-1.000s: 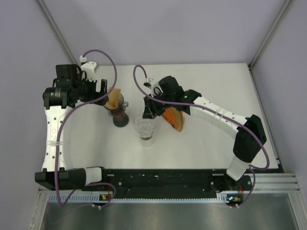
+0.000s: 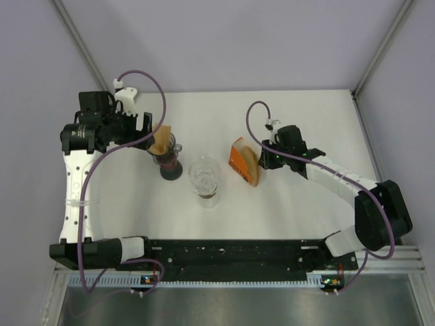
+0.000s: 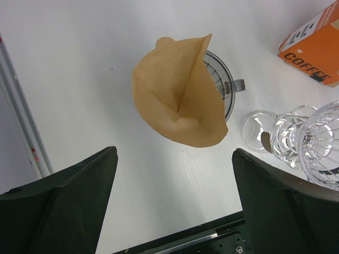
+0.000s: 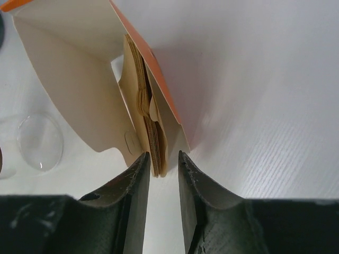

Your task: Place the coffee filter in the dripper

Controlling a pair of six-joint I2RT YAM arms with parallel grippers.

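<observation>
A brown paper filter (image 3: 175,90) sits in a glass dripper (image 3: 225,84), under my left gripper, which is open and empty. An orange coffee box (image 2: 241,159) holds a stack of filters (image 4: 143,106). In the right wrist view my right gripper is at the box's open end, fingertips a little apart near the lower edge of the stack; whether they touch it I cannot tell.
A second, clear dripper on a glass carafe (image 2: 204,176) stands in the middle, between the left dripper and the box. The white table (image 2: 306,210) is clear at the back and right.
My right arm has swung right from over the middle glassware to the right side of the coffee box. The left arm has not moved.
</observation>
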